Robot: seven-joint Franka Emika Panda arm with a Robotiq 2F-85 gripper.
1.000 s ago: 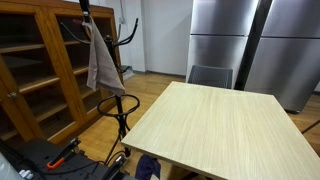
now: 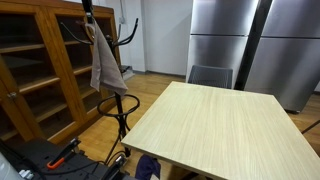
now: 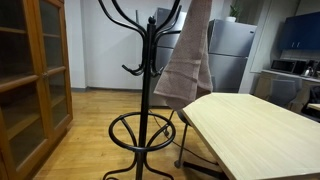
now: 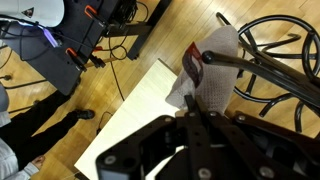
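Note:
A grey-brown towel (image 2: pixel 105 65) hangs down beside the black coat rack (image 2: pixel 122 100). At its top edge is my gripper (image 2: pixel 88 14), near the upper left of exterior view 1. From above, the wrist view shows the gripper with fingertips together at the towel (image 4: pixel 228 45), seemingly pinching its thin cloth; the pinch itself is hard to make out. A black rack arm (image 4: pixel 265 70) crosses over the towel, close to the fingers. In exterior view 2 the towel (image 3: pixel 187 70) hangs right of the rack's pole (image 3: pixel 146 85), its top out of frame.
The bare wooden table (image 2: pixel 215 125) stands to the right of the rack, with a grey chair (image 2: pixel 210 76) behind it. Glass-doored cabinets (image 2: pixel 40 75) line the left side. The rack's curved hooks (image 3: pixel 130 18) and ring (image 3: pixel 125 128) stick out around its pole.
The towel's lower part has swung slightly to the right in exterior view 1. It still hangs at the same height, and the gripper has hardly moved.

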